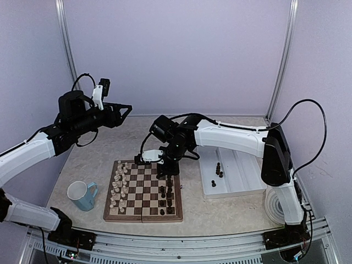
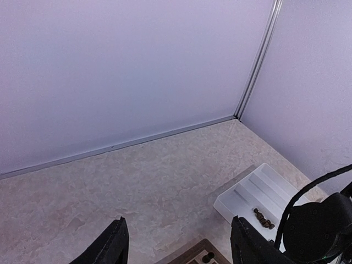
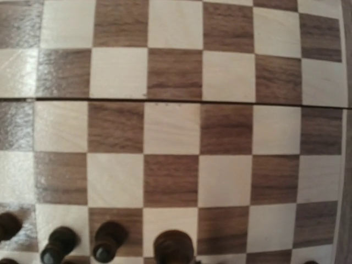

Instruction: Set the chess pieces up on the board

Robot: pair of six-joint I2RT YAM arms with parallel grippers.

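The chessboard lies on the table, light pieces along its left side and dark pieces along its right. Over the board's far right part, my right gripper is shut on a dark chess piece, whose round top shows at the bottom of the right wrist view; its base is hidden. Dark pawns stand left of it there. Held high behind the board's left side, my left gripper is open and empty. Its spread fingers frame the board's far corner in the left wrist view.
A white tray right of the board holds several dark pieces. A blue mug stands close to the board's left edge. Open table lies behind the board.
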